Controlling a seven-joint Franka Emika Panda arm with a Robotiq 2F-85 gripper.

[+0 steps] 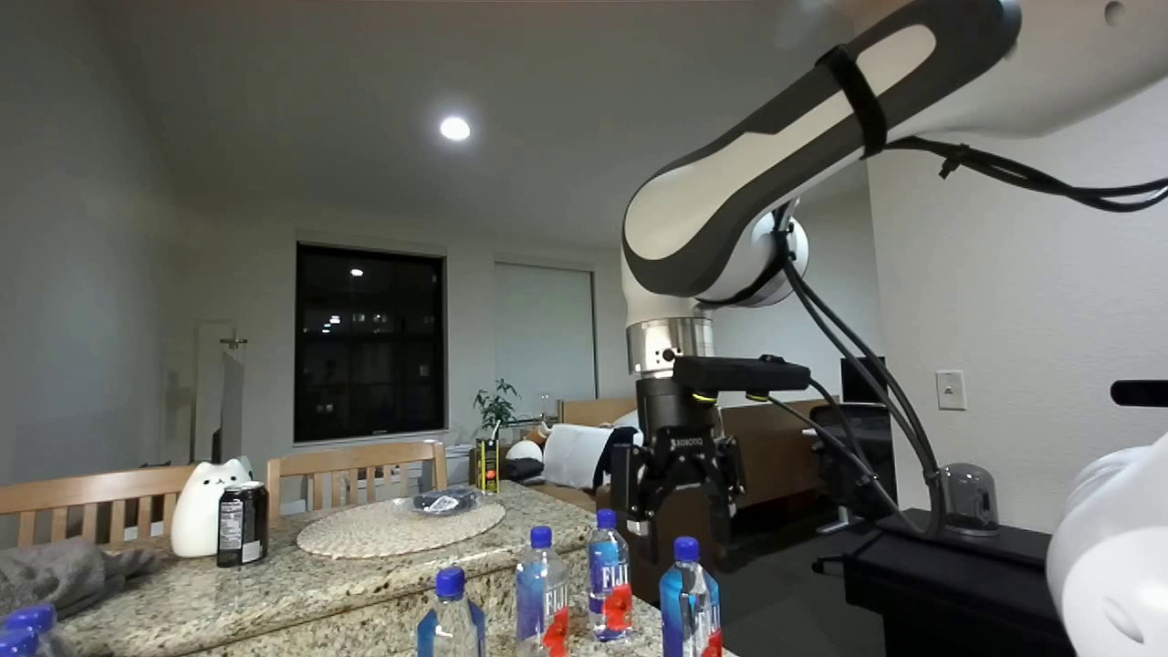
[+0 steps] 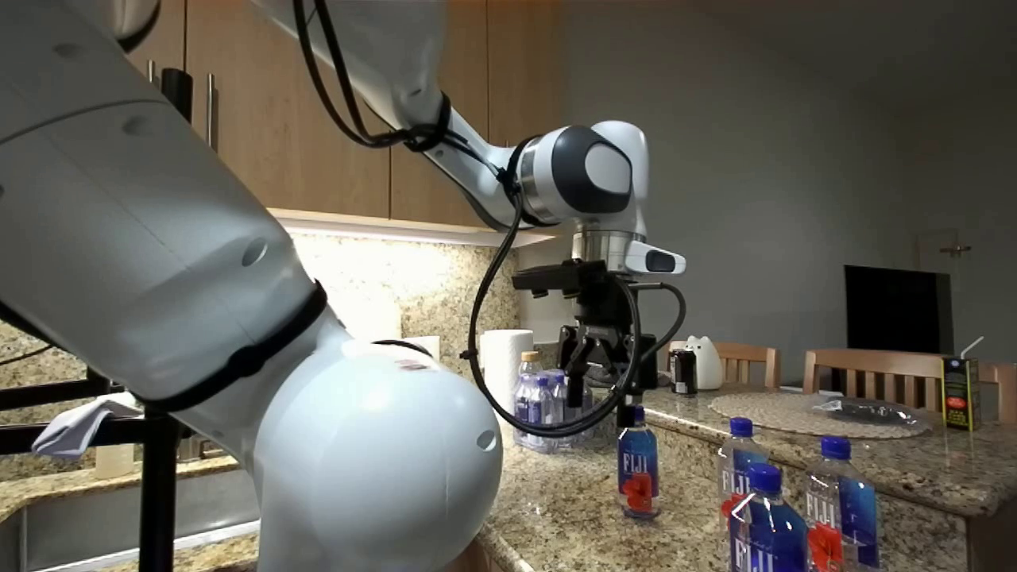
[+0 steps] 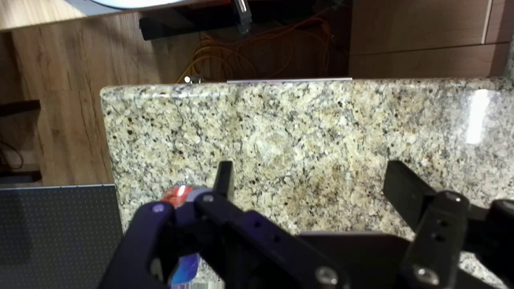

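Observation:
My gripper hangs pointing down above the granite counter, open. Only bare stone shows between its fingers in the wrist view. Several Fiji water bottles with blue caps stand upright on the counter, including a front one, a second one, a third one and the rightmost one. Exterior view 2 shows one bottle just below my fingertips, the others farther right. Part of a bottle with a red patch shows beside and behind the left finger in the wrist view, mostly hidden.
On the raised ledge are a round woven mat, a black can, a white cat figure and a carton. More bottles stand near a paper towel roll. Bare counter reaches to its edge.

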